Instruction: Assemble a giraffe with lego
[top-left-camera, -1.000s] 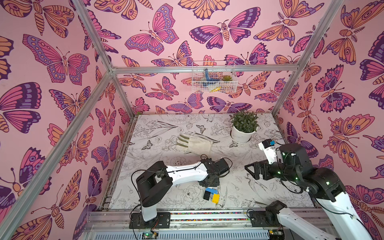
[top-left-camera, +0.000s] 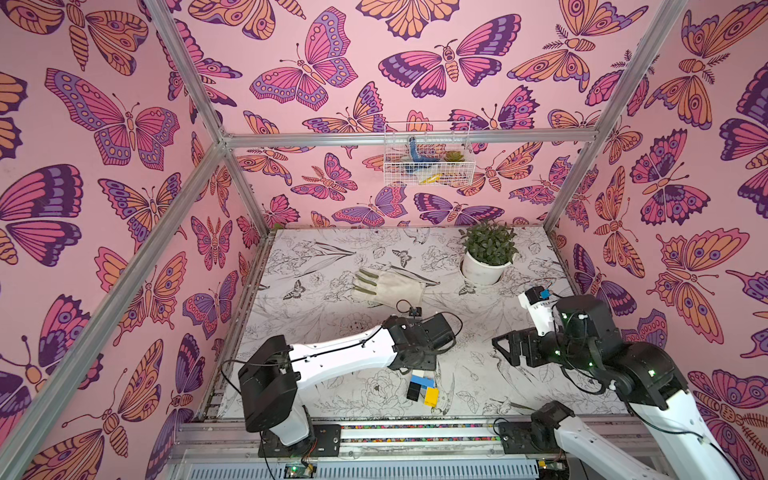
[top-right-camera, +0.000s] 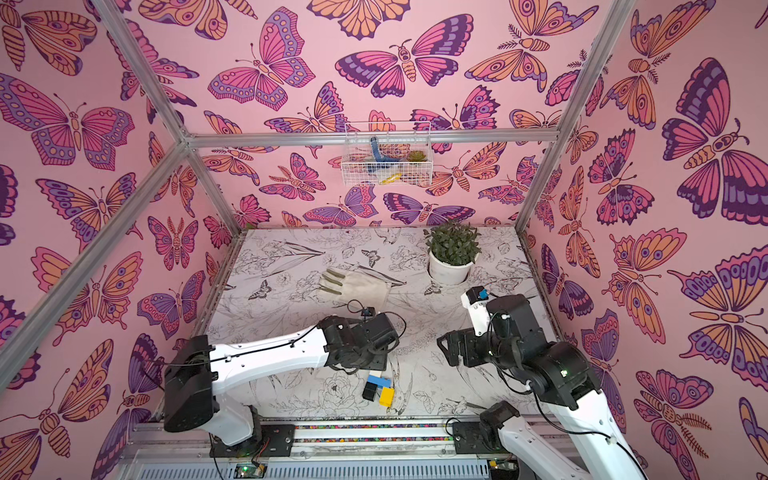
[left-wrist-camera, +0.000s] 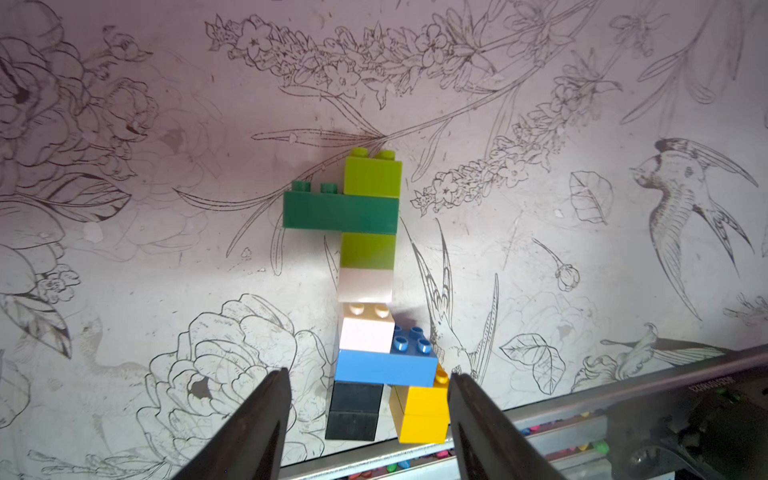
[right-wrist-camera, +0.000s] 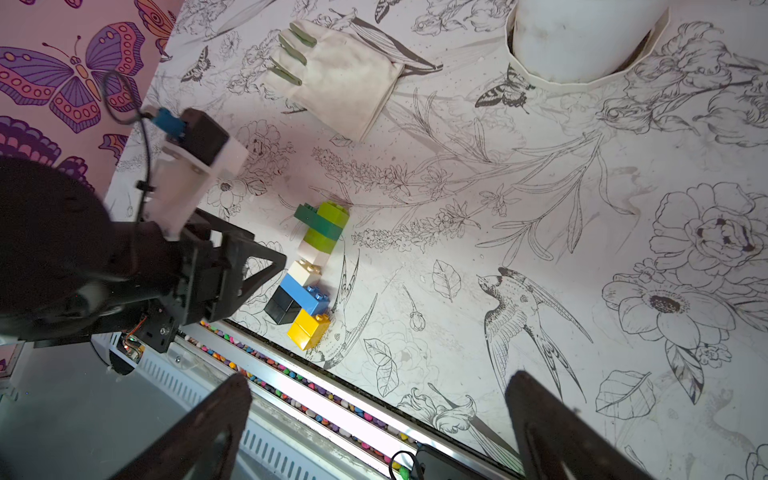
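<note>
A lego giraffe lies on the table beneath my left gripper. In the left wrist view its top is a lime brick (left-wrist-camera: 373, 177), over a longer dark green brick (left-wrist-camera: 340, 211), then an olive-green brick (left-wrist-camera: 368, 251) and pale bricks (left-wrist-camera: 366, 329). Below come a blue brick (left-wrist-camera: 385, 368), black bricks (left-wrist-camera: 353, 411) on the left and yellow bricks (left-wrist-camera: 424, 414) on the right. My left gripper is open, its fingers to either side of the black and yellow legs, nothing held. Open and empty, my right gripper hangs over the table's right side.
A cloth glove (top-left-camera: 392, 288) lies behind the left arm. A potted plant (top-left-camera: 485, 254) stands at the back right. Along the front runs a metal rail (top-left-camera: 384, 428). Between the giraffe and the right arm the table is clear.
The left arm's elbow has swung left and toward the front, and its gripper has shifted slightly left, baring more of the pale bricks. The right arm has barely shifted.
</note>
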